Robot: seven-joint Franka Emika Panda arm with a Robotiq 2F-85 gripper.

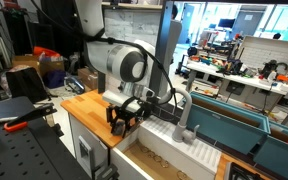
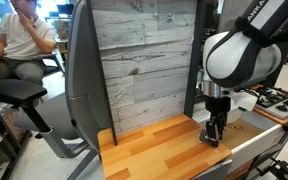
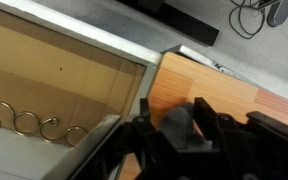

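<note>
A small grey object sits near the edge of the orange-brown wooden board, its shape too blurred to name. My gripper is down at the board with its dark fingers around this object. From the wrist, the gripper shows one dark finger on each side of the grey object. Whether the fingers press on it cannot be made out. In the second exterior view the gripper reaches the board's near right corner, and the grey object is partly hidden there.
Beside the board is an open drawer with brass-coloured rings or hooks in it. A grey upright object stands at the drawer's far side. Teal bins lie beyond. Much of the board is bare.
</note>
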